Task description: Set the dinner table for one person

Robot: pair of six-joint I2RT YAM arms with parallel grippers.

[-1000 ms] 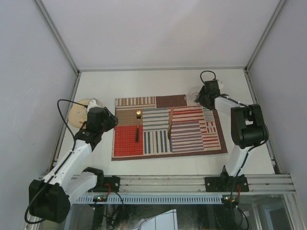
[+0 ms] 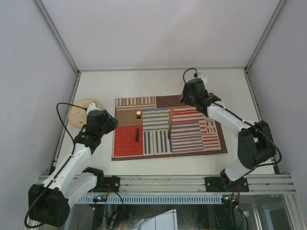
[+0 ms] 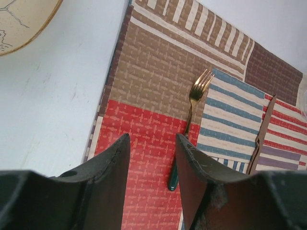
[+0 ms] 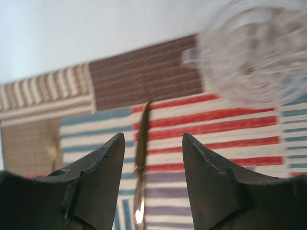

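Observation:
A fork (image 2: pixel 137 128) and a knife (image 2: pixel 170 122) lie upright-wise, side by side, on the striped placemat (image 2: pixel 127 148). My left gripper is open over the mat's left side, nothing between its fingers, with a plate (image 2: pixel 76 116) left of the mat. My right gripper is over the mat's upper right, its fingers apart with nothing held between them. In the blurred right wrist view a clear plastic item (image 4: pixel 244 57), probably a cup, is at the mat's back right, beyond the fingers.
The white table (image 2: pixel 144 81) is clear behind and in front of the mat. Walls close in the sides and back.
My right gripper has moved left and toward the front, over the mat from the back-right corner. The left arm and the cutlery look unchanged.

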